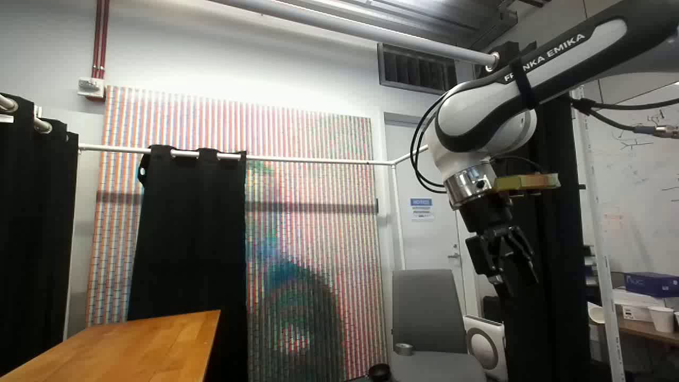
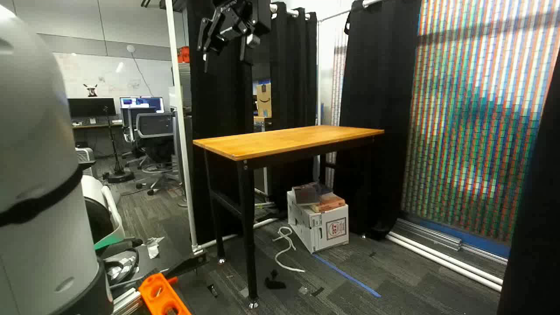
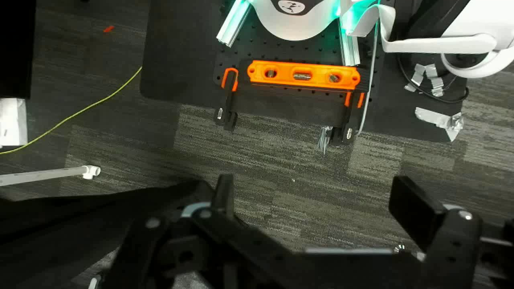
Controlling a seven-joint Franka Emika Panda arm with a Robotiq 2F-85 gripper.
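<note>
My gripper stands open in the wrist view, its two black fingers wide apart with only carpet showing far below between them. In exterior view 1 the gripper points downward at the right, in front of a black curtain and well away from the wooden table. Exterior view 2 has the gripper high at the top, above and to the left of the table. The wooden tabletop is bare where it shows.
Below the gripper, an orange bracket sits on the black base plate. A white box with things on it rests under the table. Black curtains hang from white poles. A grey chair stands near the door.
</note>
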